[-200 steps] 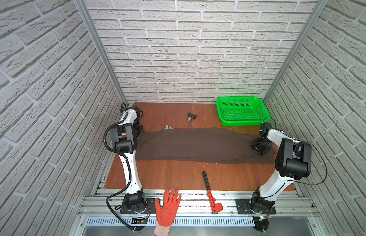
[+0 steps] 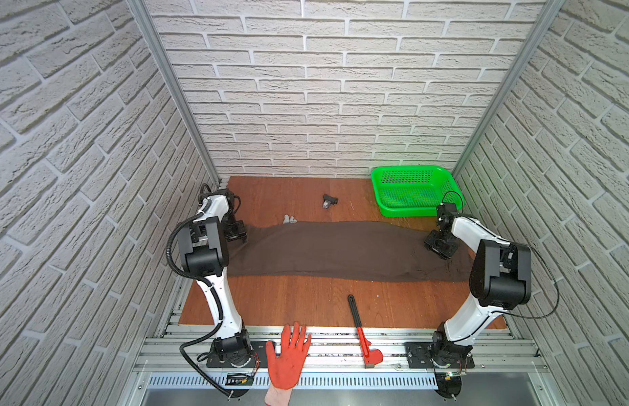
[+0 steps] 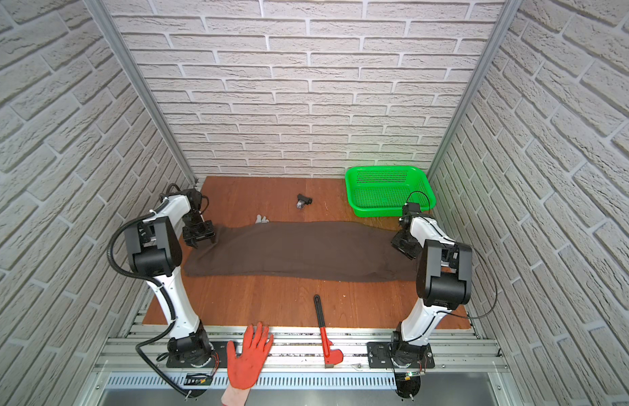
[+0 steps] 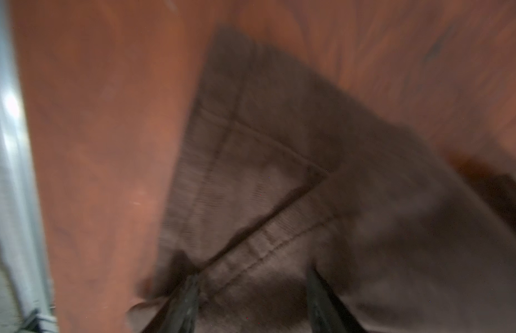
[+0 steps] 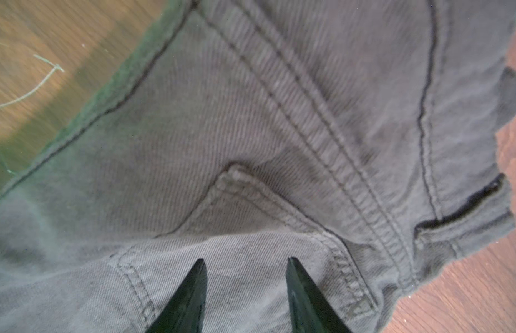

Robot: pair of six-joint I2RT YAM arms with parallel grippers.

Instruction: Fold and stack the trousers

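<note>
A pair of dark brown trousers [image 2: 341, 250] lies stretched lengthwise across the table, its legs apparently laid over each other. In the left wrist view the hem end [image 4: 230, 183] shows two layers out of line, with one corner sticking out beyond the upper layer. My left gripper stands open over this end, fingers apart, nothing held. Over the waist end at the right, my right gripper is likewise open above the cloth [image 5: 241, 244]. Seams, a pocket edge and a slightly rumpled waistband [image 5: 463, 216] show there. The arms cover both ends in the top views.
An empty green basket [image 2: 416, 193] stands at the back right, close behind the right gripper. A small dark object [image 2: 329, 200] and a little grey piece [image 2: 289, 219] lie behind the trousers. A red glove [image 2: 287, 355] and a red wrench [image 2: 363, 335] lie in front. Bare wood shows before the cloth.
My left gripper has swung slightly toward the front over the hem end. The right gripper has shifted a little to the left and back. The trousers look almost unchanged.
</note>
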